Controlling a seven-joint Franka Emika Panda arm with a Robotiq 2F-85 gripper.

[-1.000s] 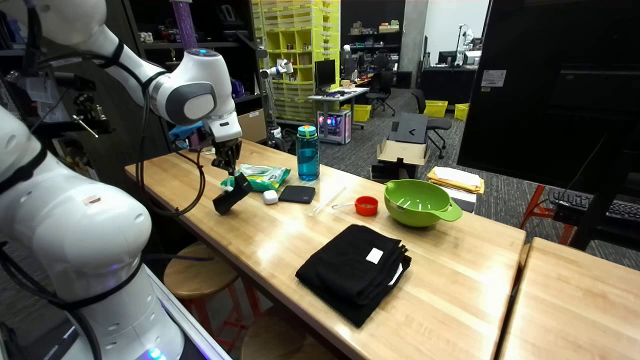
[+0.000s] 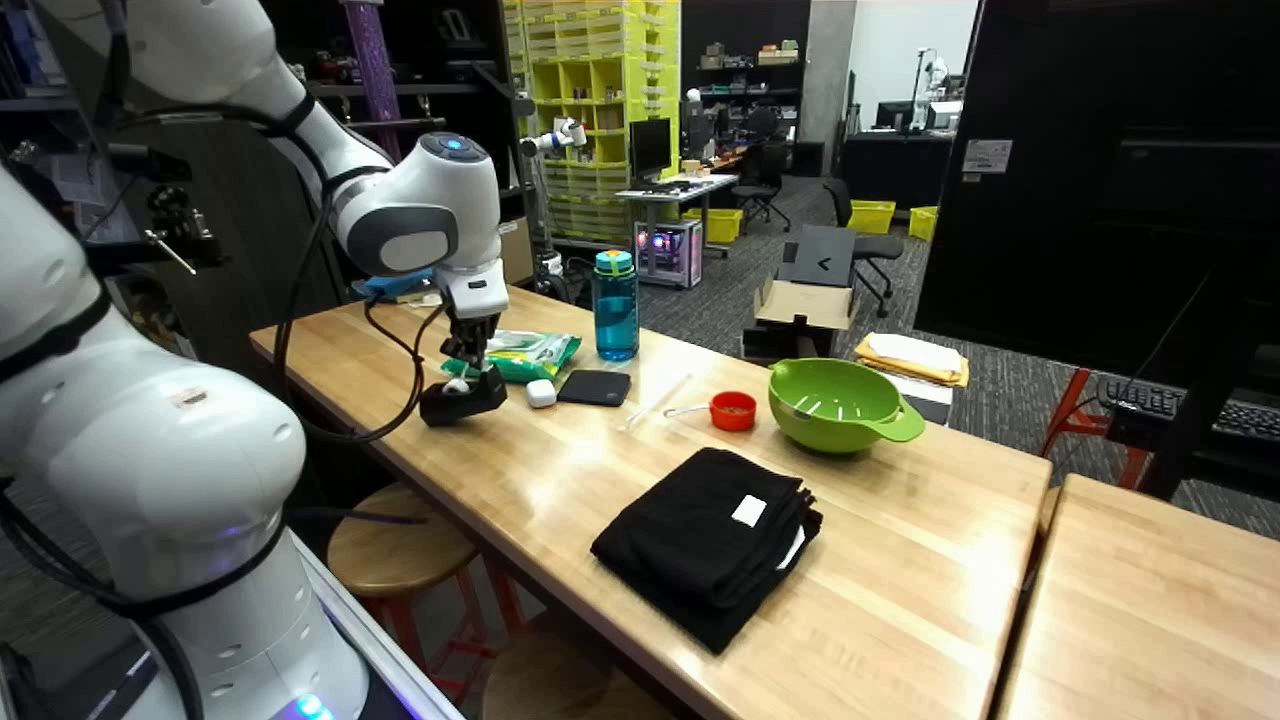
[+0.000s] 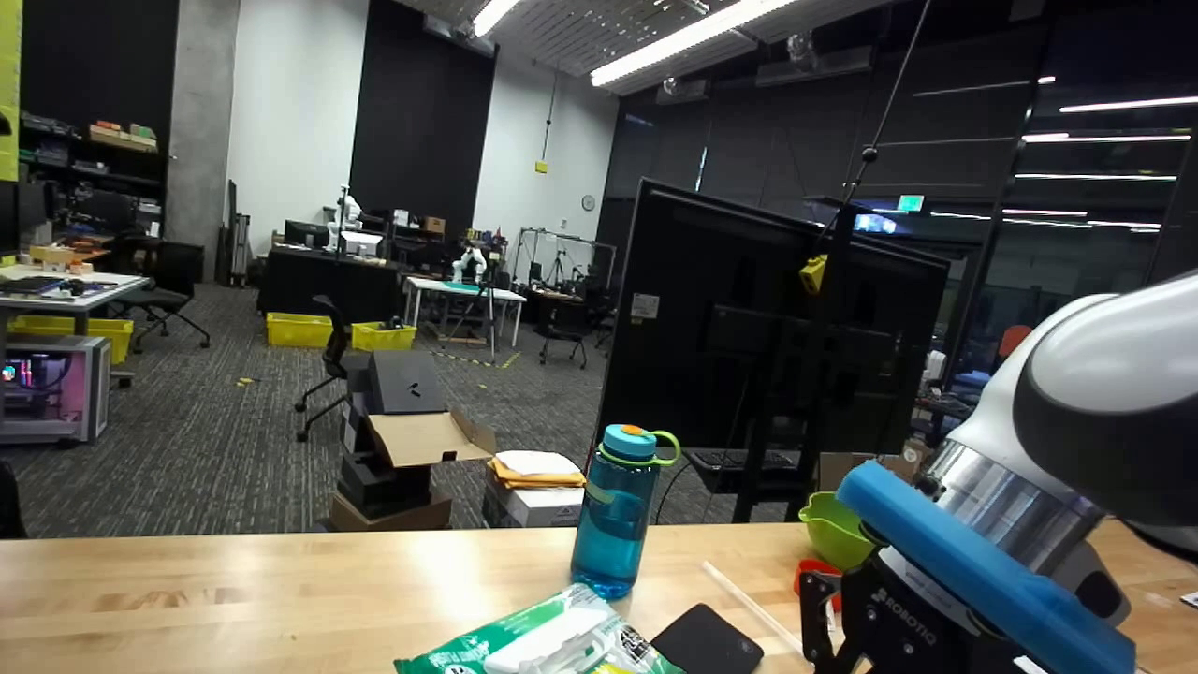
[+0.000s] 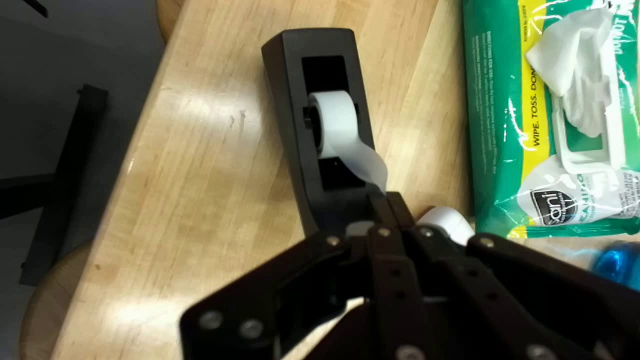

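A black tape dispenser [image 4: 327, 43] rests on the wooden table near its edge, with a roll of whitish tape [image 4: 337, 117] seated in it. From the roll, the loose strip runs to the fingertips of my gripper, which is shut on this thin tape at the dispenser's near end. Exterior view 1 has the gripper [image 2: 483, 360] pointing down just over the dispenser [image 2: 462, 403], which looks nearly level. Exterior view 2 catches only part of the gripper's body; the dispenser is out of that view.
Close by lie a green wipes pack [image 2: 528, 355], a white case [image 2: 541, 394] and a black flat case [image 2: 595, 386]. Beyond are a blue bottle [image 2: 615, 310], a red cup [image 2: 733, 410], a green bowl [image 2: 828, 408] and folded black cloth [image 2: 708, 534]. The table's right end is clear.
The dispenser was tilted, its end by the gripper raised; now it lies nearly level. My arm has moved right and slightly forward in exterior view 1, with the gripper lower.
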